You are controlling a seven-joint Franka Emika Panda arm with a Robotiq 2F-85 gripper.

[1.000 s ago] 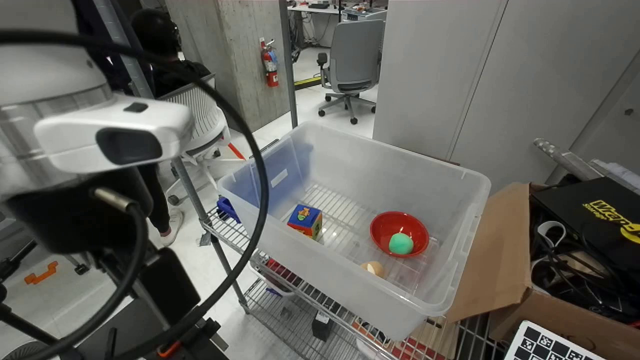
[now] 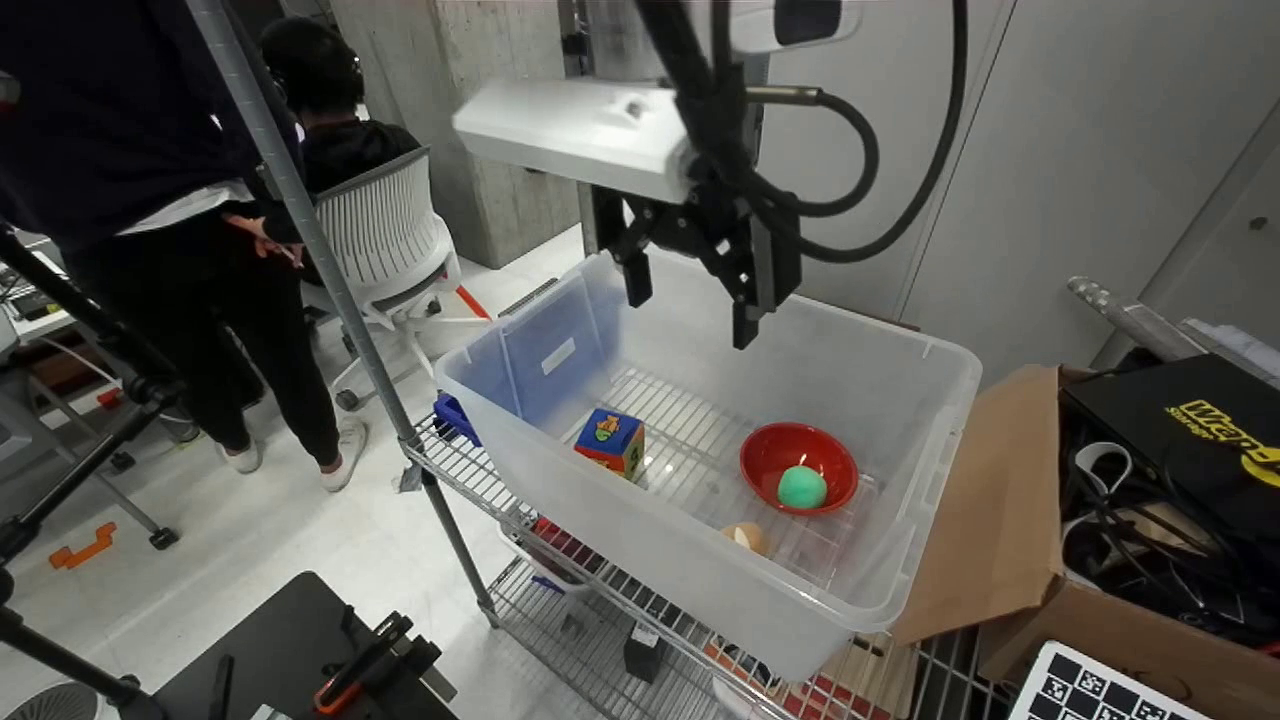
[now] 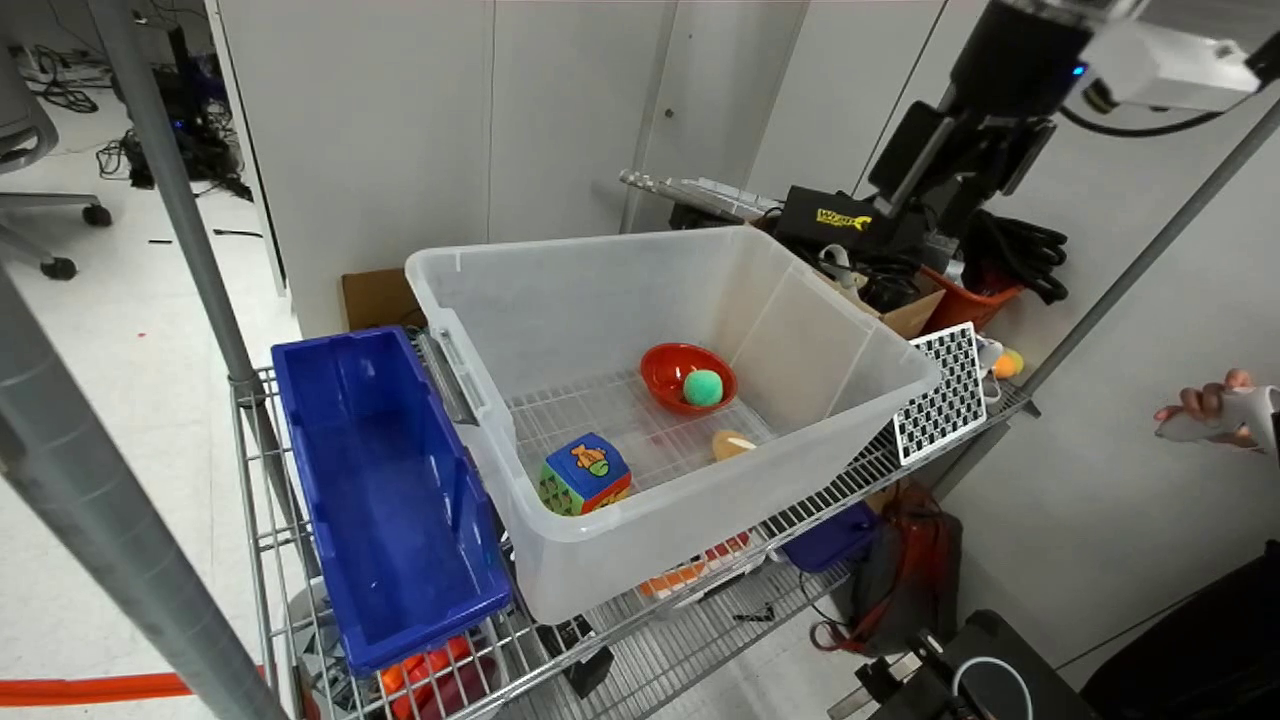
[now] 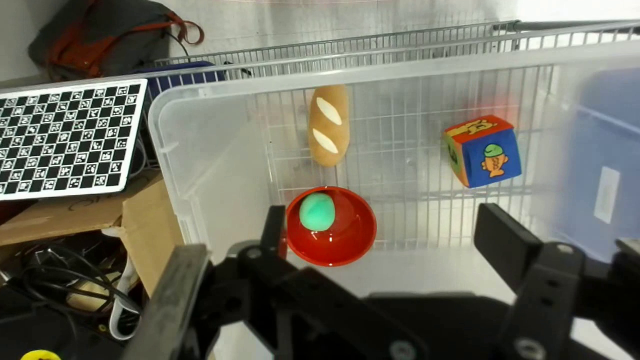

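Observation:
With its fingers spread wide and nothing between them, my open gripper (image 2: pixel 696 318) hangs above the clear plastic bin (image 2: pixel 912 504). Inside the bin, a red bowl (image 4: pixel 354 237) holds a green ball (image 4: pixel 316 212). In the wrist view the bowl shows just beyond my left fingertip, well below the gripper. A toy bread loaf (image 4: pixel 328 126) with white stripes lies apart from the bowl, near the bin's wall. A picture cube (image 4: pixel 495 157), blue, red and green, sits towards the other end of the bin.
A blue tray (image 3: pixel 384 492), empty, stands beside the bin on the wire shelf. Along the opposite side are an open cardboard box (image 2: pixel 1128 636) of cables and a checkered board (image 4: pixel 66 141). The bin's tall walls surround the objects; its floor has bare room between bowl and cube.
In exterior view 1 the arm has swung from the left foreground to above the bin, its fingers now pointing down. The bowl, ball, bread and cube have stayed in place.

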